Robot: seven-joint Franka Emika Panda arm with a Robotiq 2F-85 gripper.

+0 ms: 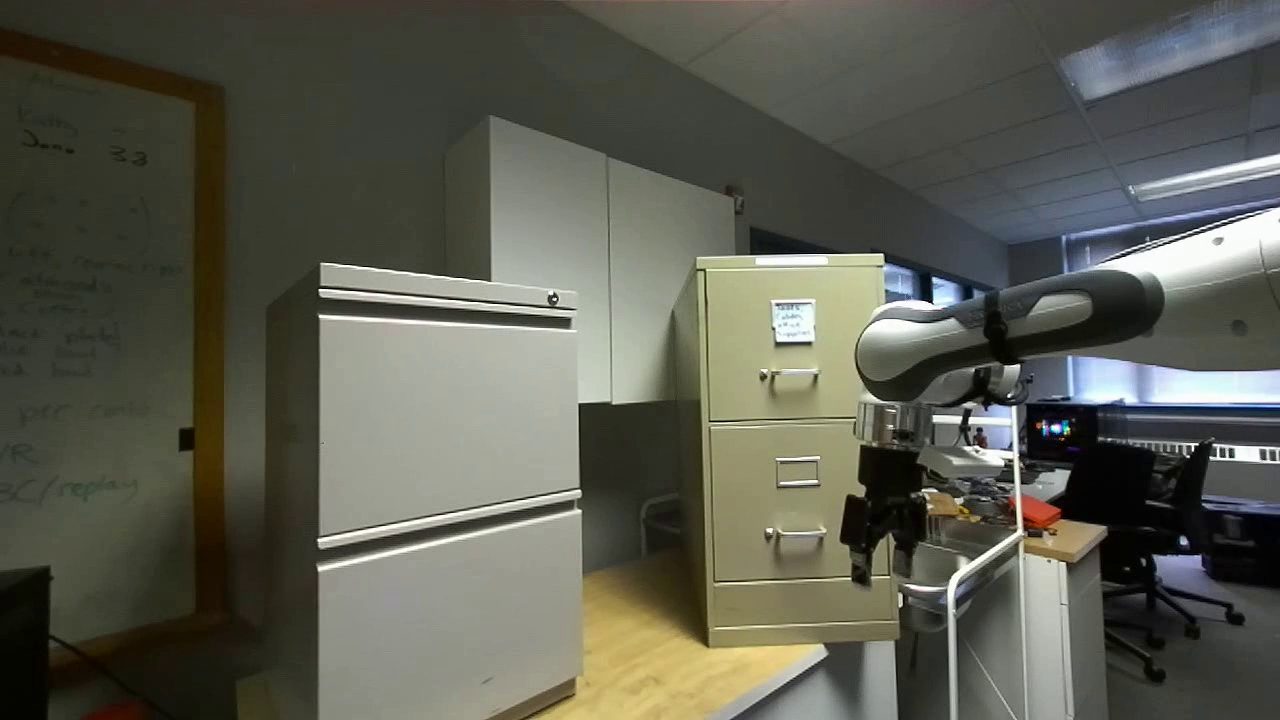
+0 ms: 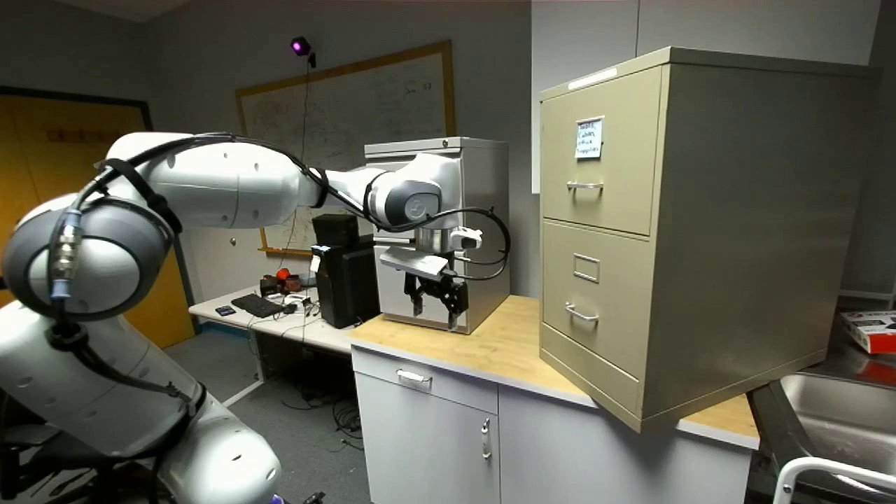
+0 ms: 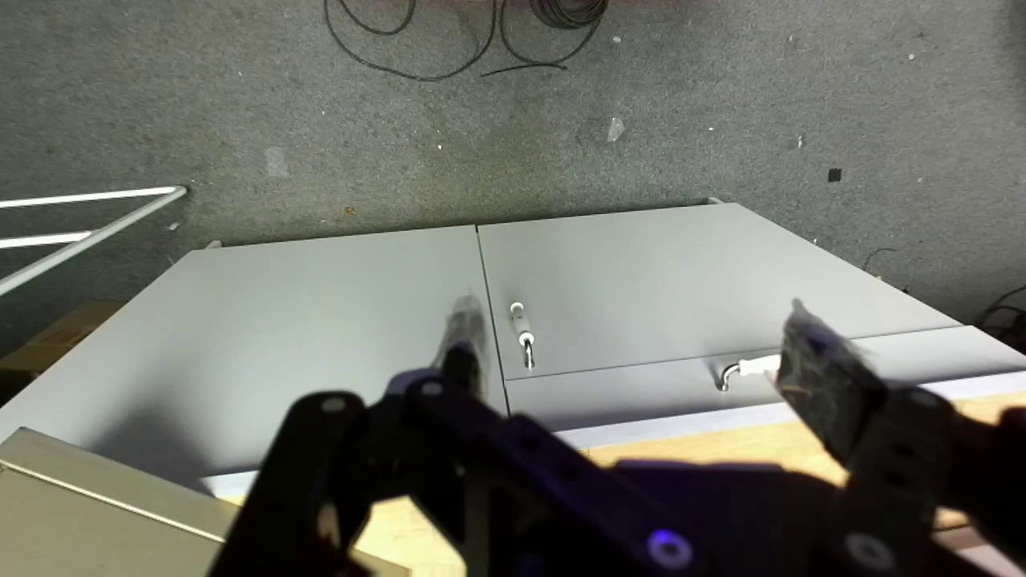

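Observation:
My gripper hangs fingers-down in front of the counter, wide open, with nothing between its fingers. A tan two-drawer filing cabinet stands on the wooden counter; both its drawers are closed, and each has a metal handle. In exterior view 1 the gripper overlaps the lower right of that cabinet's front. A grey two-drawer cabinet stands farther along the same counter, also closed. The wrist view looks down past the blurred fingers at the base cabinet's grey doors and the floor.
The wooden counter is bare between the two cabinets. A sink lies beyond the tan cabinet, with a white metal frame near it. A desk with a black computer tower stands behind the arm.

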